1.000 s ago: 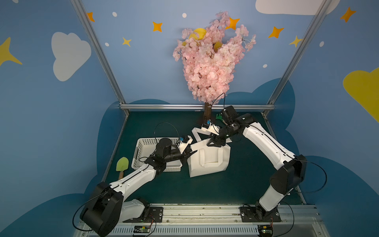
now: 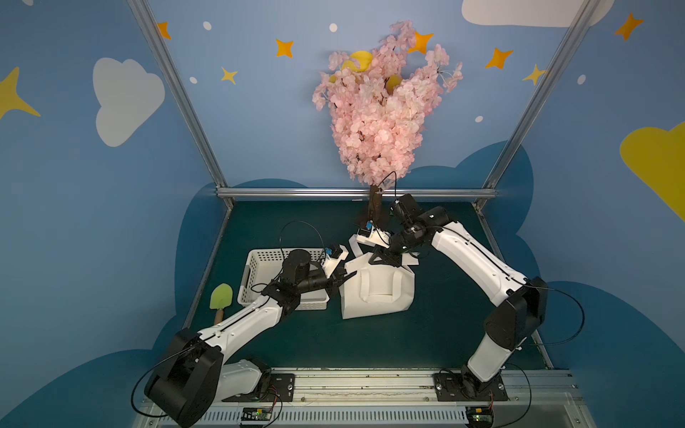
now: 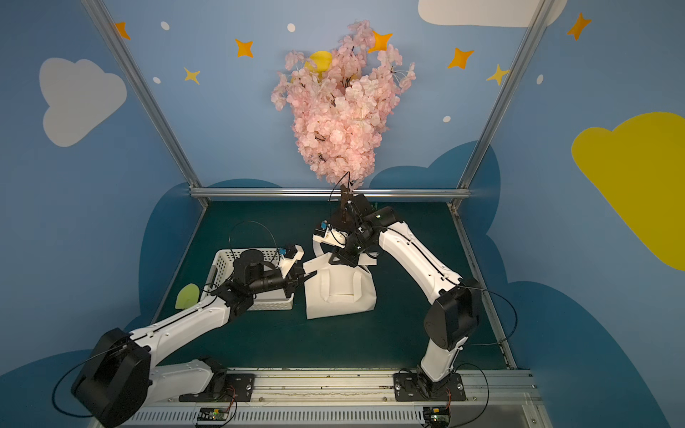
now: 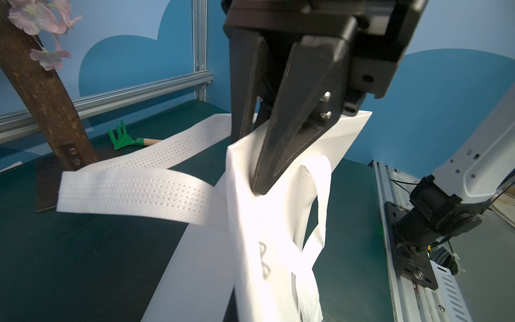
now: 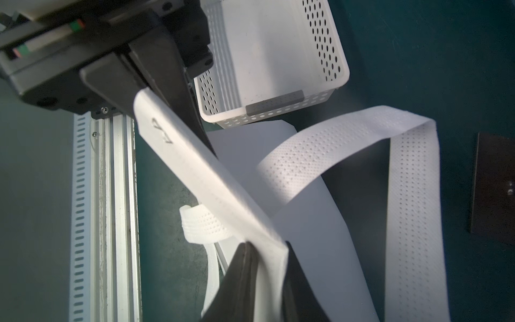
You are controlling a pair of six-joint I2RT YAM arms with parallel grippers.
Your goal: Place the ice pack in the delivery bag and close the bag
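Observation:
The white delivery bag (image 2: 374, 296) stands mid-table, its handles showing. At the bag's left corner, my left gripper (image 2: 348, 276) is shut on the thin rim; the right wrist view shows the bag's rim (image 5: 177, 134) running between the left fingers. My right gripper (image 2: 381, 258) reaches over the far side of the bag. Its fingers (image 4: 300, 107) straddle the rim with a gap between them, part open. I can make out no ice pack in any view; the inside of the bag is mostly hidden.
A white perforated basket (image 5: 273, 53) stands left of the bag, partly behind my left arm. Beyond the bag is the tree trunk (image 4: 43, 86). A green hand fork (image 4: 126, 138) lies at the back, a green trowel (image 2: 221, 296) at far left. The table right of the bag is clear.
My right gripper has shifted slightly left along the back of the bag. The bag's far strap and right side have shifted a little. The left arm has stayed still.

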